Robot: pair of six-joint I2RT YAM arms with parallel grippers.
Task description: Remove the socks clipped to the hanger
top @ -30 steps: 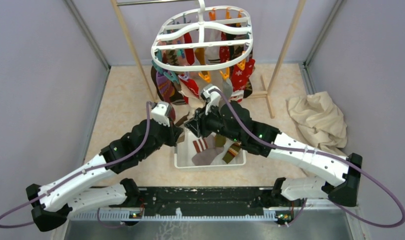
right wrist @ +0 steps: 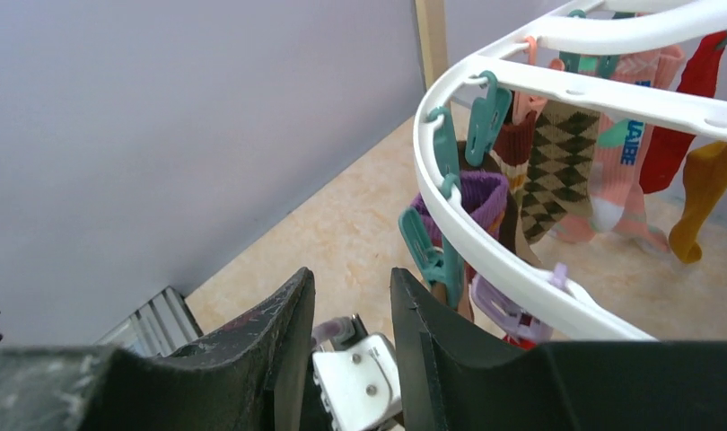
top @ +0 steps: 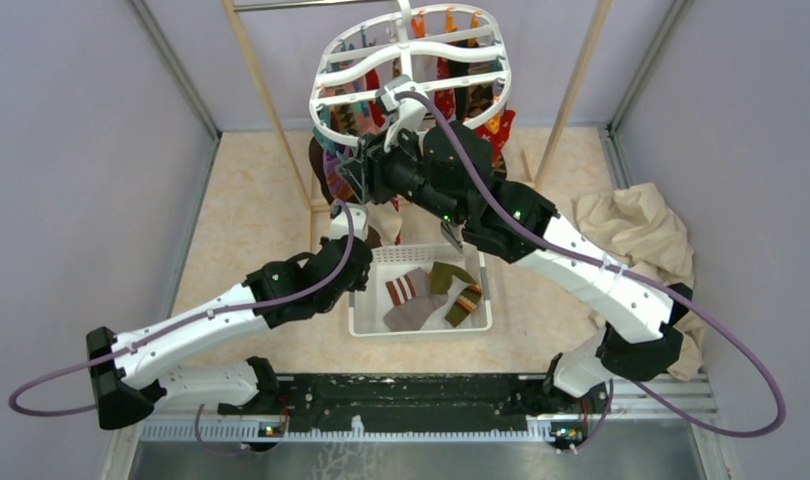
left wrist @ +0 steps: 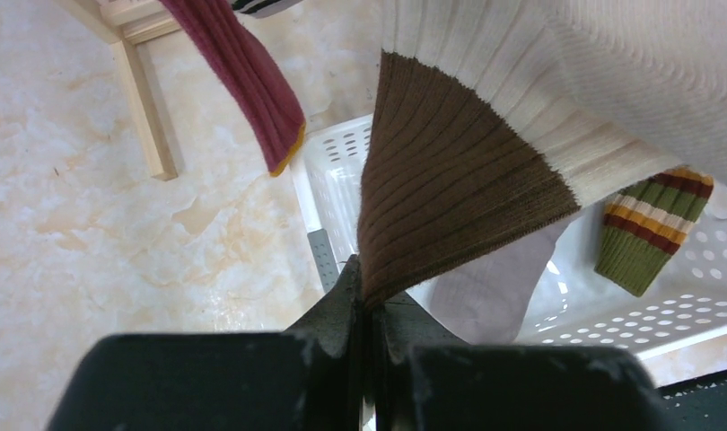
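My left gripper is shut on the brown ribbed end of a cream sock (left wrist: 468, 171), whose pale part stretches up and out of the left wrist view. Higher up, my right gripper is open, nothing between its fingers, beside the near left rim of the white hanger (right wrist: 512, 256). Just right of its fingertips, a teal clip (right wrist: 427, 247) and a lilac clip (right wrist: 512, 310) hang on that rim. A purple-cuffed sock (right wrist: 486, 193) and a diamond-patterned sock (right wrist: 557, 162) hang farther in. The right arm hides much of the hanger's front from above.
Below the hanger, a white basket (top: 421, 335) holds several socks, among them a grey one (top: 411, 315) and a striped green one (top: 464, 305). A beige cloth (top: 641, 240) lies at the right. Wooden stand posts (top: 576, 85) flank the hanger.
My right gripper has risen from near the left one to the hanger's left front; the hanger shifted slightly right. The left gripper moved a little right, still shut at the sock's end.
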